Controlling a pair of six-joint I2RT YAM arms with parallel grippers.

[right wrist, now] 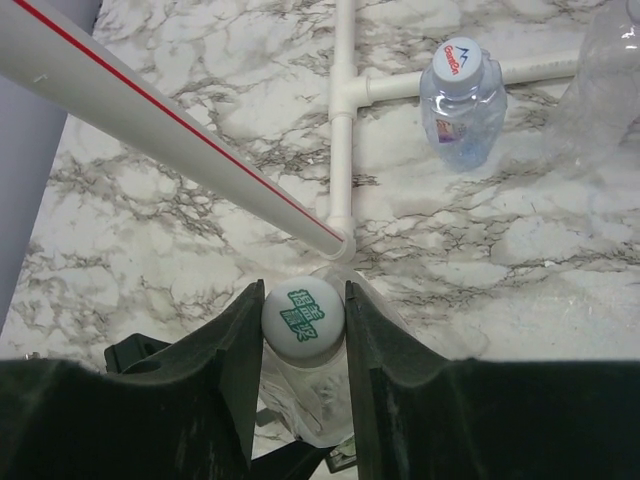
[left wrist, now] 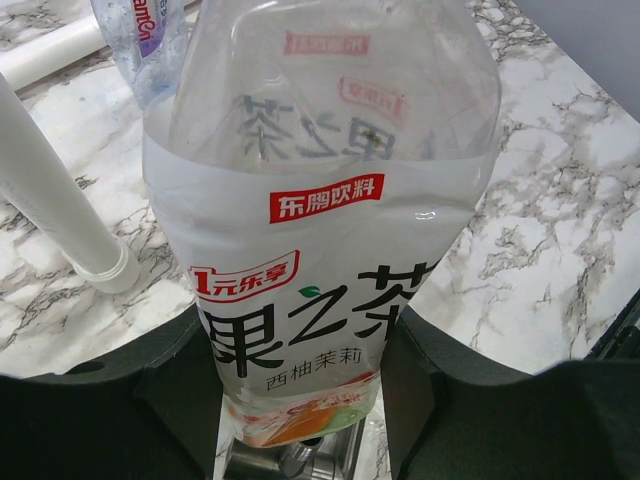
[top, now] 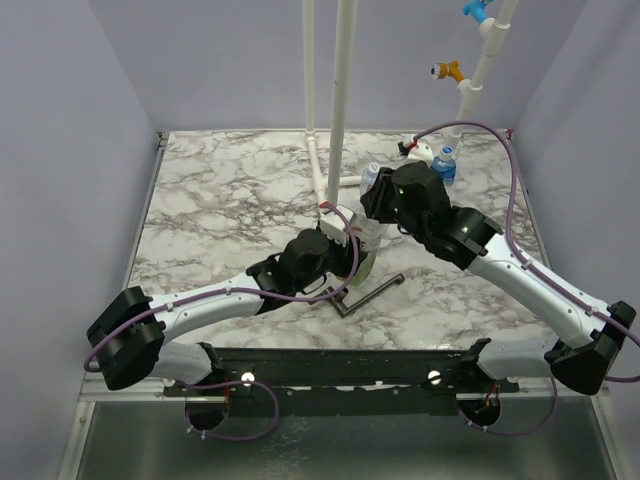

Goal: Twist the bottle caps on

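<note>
A large clear bottle with a white tea label (left wrist: 320,240) stands in the middle of the work area, held low by my left gripper, which is shut on its body. In the right wrist view a white cap (right wrist: 303,320) with green print sits over that bottle, between the fingertips of my right gripper, shut on it. Whether the cap is seated on the neck cannot be told. A small water bottle with a white cap (right wrist: 458,70) stands behind, near another clear bottle (right wrist: 590,100) at the right wrist view's edge.
White pipes (right wrist: 395,87) lie at the back, and an upright pipe (top: 340,100) rises just behind the grippers. A metal fitting (top: 370,295) lies in front of the held bottle. The marble top's left side (top: 210,200) is clear.
</note>
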